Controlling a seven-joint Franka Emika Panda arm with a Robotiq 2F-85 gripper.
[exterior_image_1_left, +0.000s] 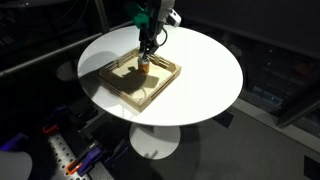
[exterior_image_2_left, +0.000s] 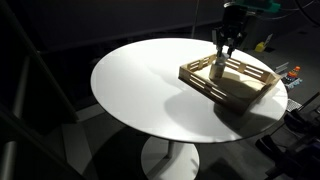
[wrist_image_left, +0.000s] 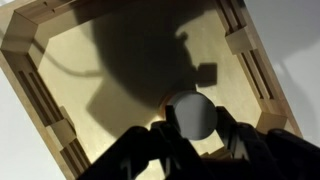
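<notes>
A small bottle with a white cap (wrist_image_left: 194, 115) and an orange body (exterior_image_1_left: 144, 68) is upright inside a shallow wooden tray (exterior_image_1_left: 112, 91). In exterior view 2 the bottle (exterior_image_2_left: 217, 69) shows pale, near the tray's left end. My gripper comes down from above and is shut on the bottle, its dark fingers (wrist_image_left: 168, 134) on either side of the cap. Whether the bottle's base touches the tray floor cannot be made out.
The tray, with slatted sides, rests on a round white table (exterior_image_1_left: 205, 75). Much of the tabletop (exterior_image_2_left: 140, 85) beside the tray is bare. A dark shadow of the arm falls across the tray floor.
</notes>
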